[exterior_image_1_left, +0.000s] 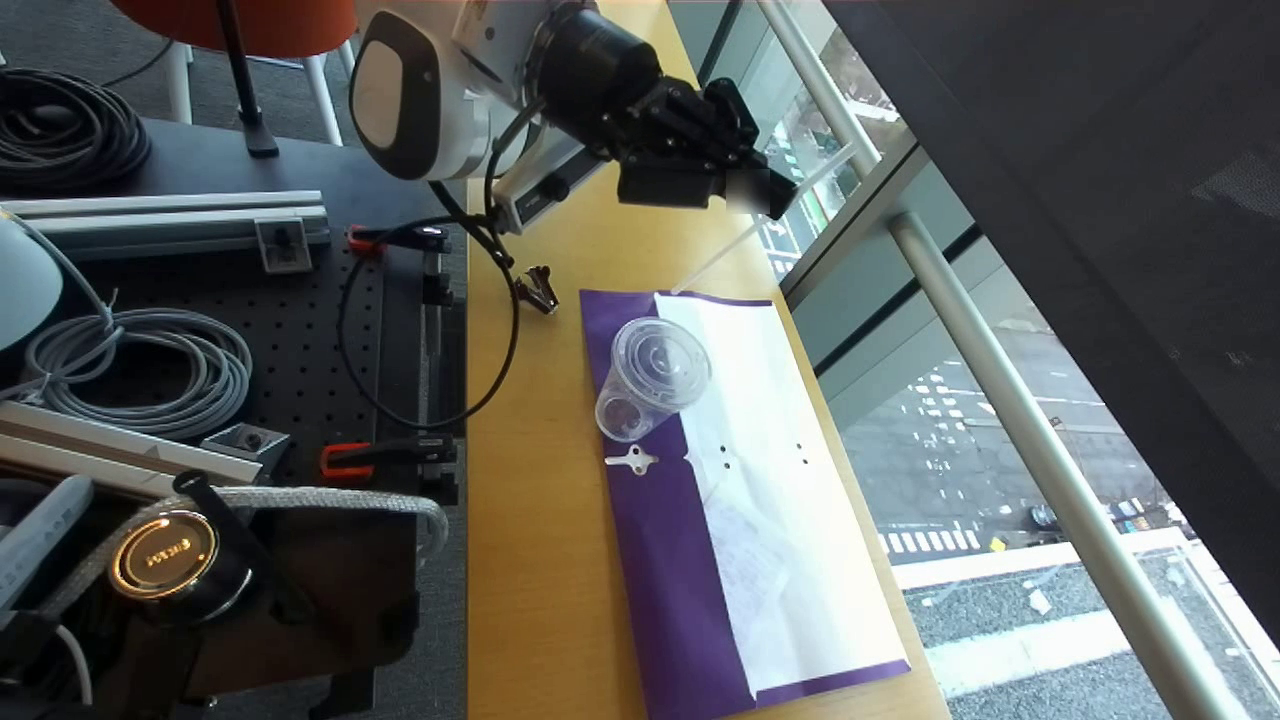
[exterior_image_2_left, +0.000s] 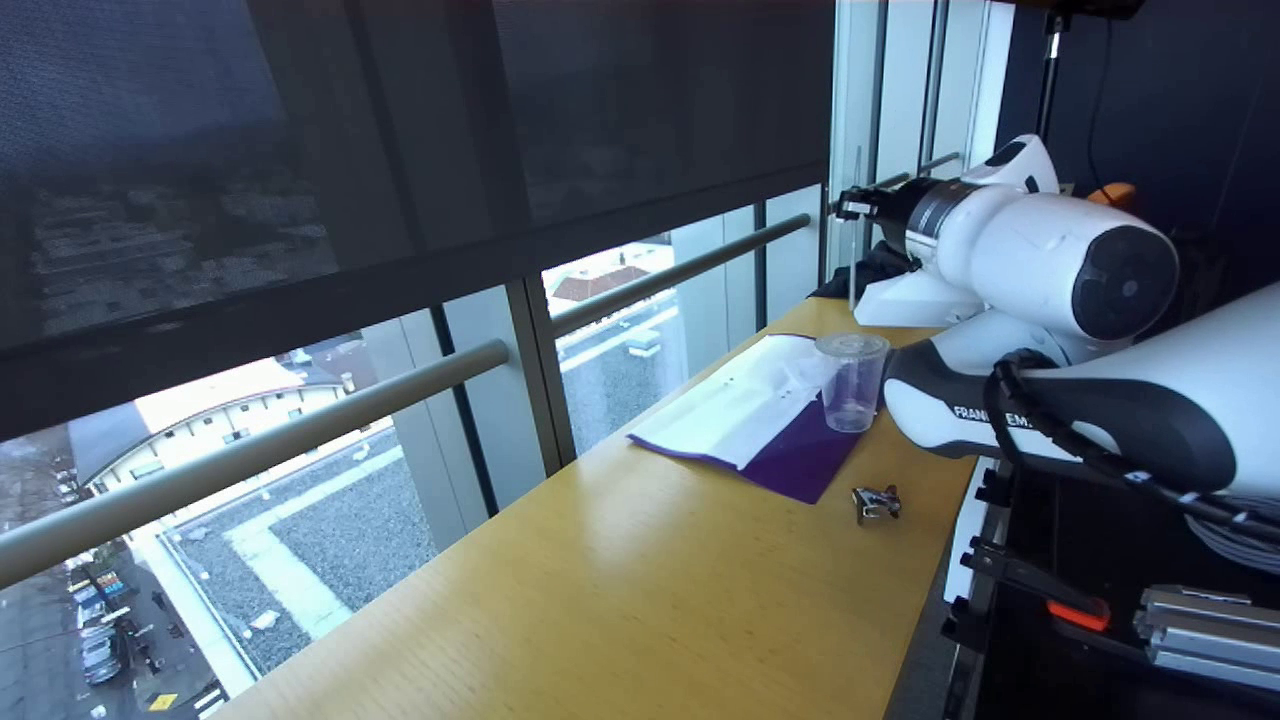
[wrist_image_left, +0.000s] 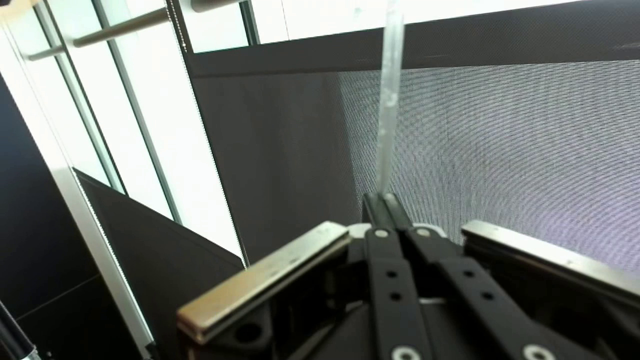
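My gripper (exterior_image_1_left: 777, 194) is shut on a thin, clear straw (wrist_image_left: 390, 90), which rises from the fingertips in the wrist view. In exterior view 1 the straw (exterior_image_1_left: 717, 256) slants down past the fingers toward the far end of the purple folder. Exterior view 2 shows the same straw (exterior_image_2_left: 853, 270) standing nearly upright at the gripper (exterior_image_2_left: 845, 206). A clear plastic cup with a lid (exterior_image_1_left: 660, 364) stands on the folder, below and apart from the gripper. How the pads meet the straw is hard to make out.
White paper (exterior_image_1_left: 780, 480) covers part of the purple folder (exterior_image_1_left: 666, 576). A small metal key-like piece (exterior_image_1_left: 632, 460) lies beside the cup, and a staple remover (exterior_image_1_left: 536, 289) on the wooden ledge (exterior_image_1_left: 540, 576). A window rail (exterior_image_1_left: 1020, 384) runs alongside. The ledge's near stretch is clear in exterior view 2.
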